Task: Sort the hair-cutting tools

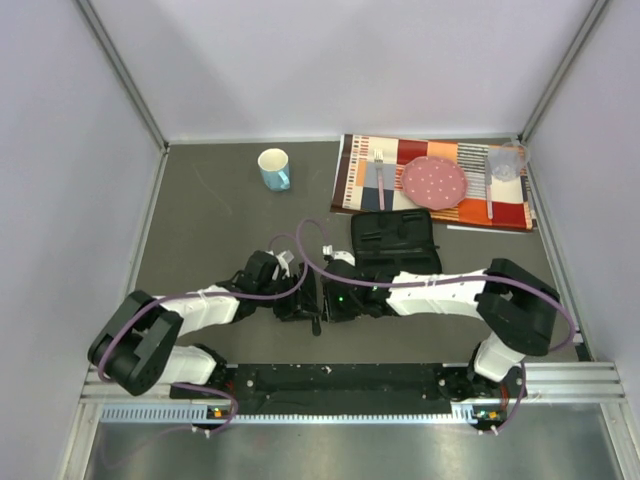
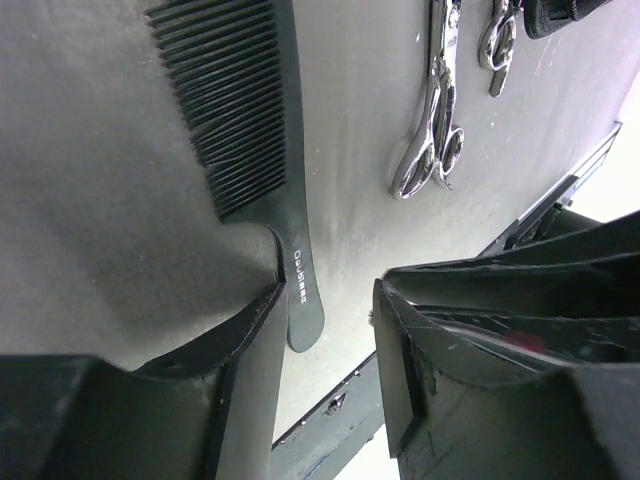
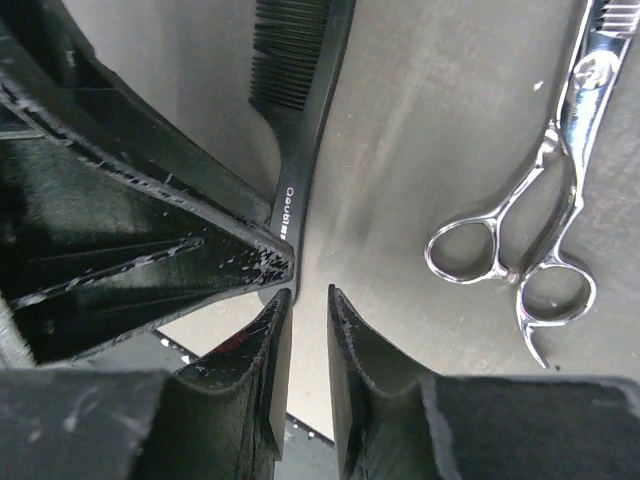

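Observation:
A black comb lies on the table; its handle shows below my two grippers in the top view. In the left wrist view the comb has its handle end reaching down to my left gripper, which is open around or just above it. My right gripper is beside the comb, its fingertips slightly apart with only table visible between them. Silver scissors lie to the right in the right wrist view. The left wrist view shows smaller scissors beyond the first pair. Behind the right arm is the black case.
A blue mug stands at the back left. On the patterned mat at the back right are a pink plate and a fork. My grippers are very close together. The left side of the table is otherwise clear.

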